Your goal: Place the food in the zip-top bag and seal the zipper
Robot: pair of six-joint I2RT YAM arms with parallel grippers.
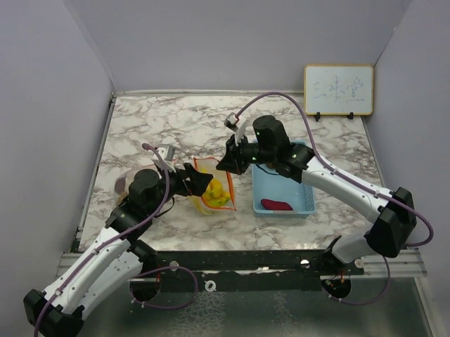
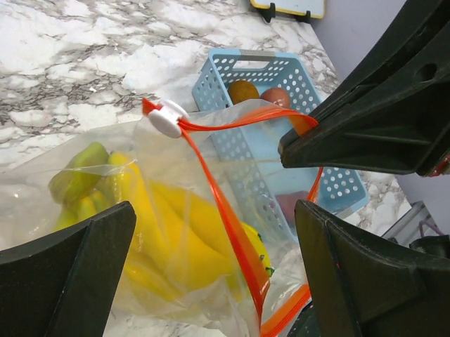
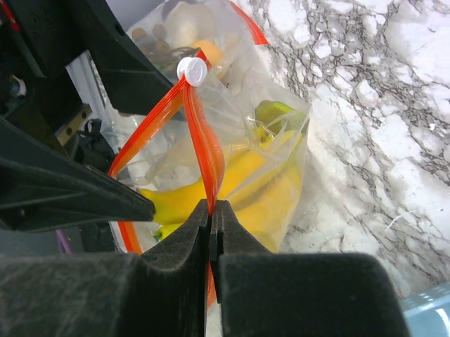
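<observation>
A clear zip bag [image 1: 214, 187] with orange zipper edges and a white slider [image 2: 166, 117] hangs over the table, holding yellow bananas [image 2: 169, 225] and a green item [image 2: 79, 175]. My right gripper is shut on the bag's zipper edge, above it in the top view. My left gripper stands open beside the bag, its two fingers spread, with bag film between them in the left wrist view.
A blue basket [image 1: 281, 210] at the right holds a red item [image 1: 275, 204] and other produce. Another filled bag [image 3: 197, 21] lies at the left. A whiteboard [image 1: 338, 89] stands at the back right.
</observation>
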